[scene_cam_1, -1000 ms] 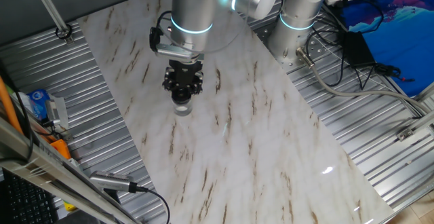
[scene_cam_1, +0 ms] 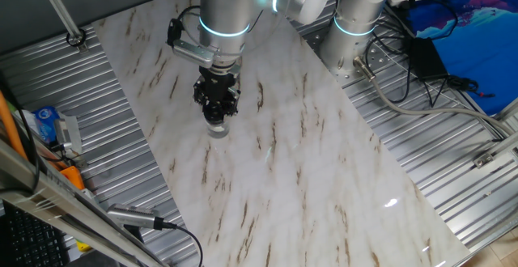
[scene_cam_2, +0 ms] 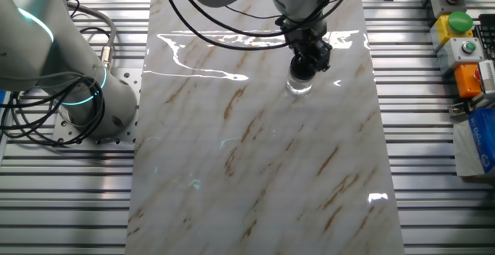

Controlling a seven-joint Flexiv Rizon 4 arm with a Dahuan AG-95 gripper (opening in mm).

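Note:
A small clear container (scene_cam_1: 218,130) stands on the marble-patterned board, with a dark upper part right below my gripper (scene_cam_1: 216,109). My gripper comes down over it from above, its black fingers close around or against that dark top. From the other side, the clear base of the container (scene_cam_2: 298,87) rests on the board and my gripper (scene_cam_2: 307,60) covers its top. The fingertips blend into the dark part, so whether they are shut on it cannot be made out.
Most of the marble board (scene_cam_1: 324,194) is bare. My arm's base (scene_cam_2: 108,108) stands beside it with looped cables. Past the opposite edge are a button box (scene_cam_2: 459,25) and a blue package (scene_cam_2: 484,135). A silver cylindrical device (scene_cam_1: 133,217) lies on the slatted table.
My wrist has turned and shifted slightly left, with its side-mounted camera moving up and left in exterior view 1. The container stays in the same spot.

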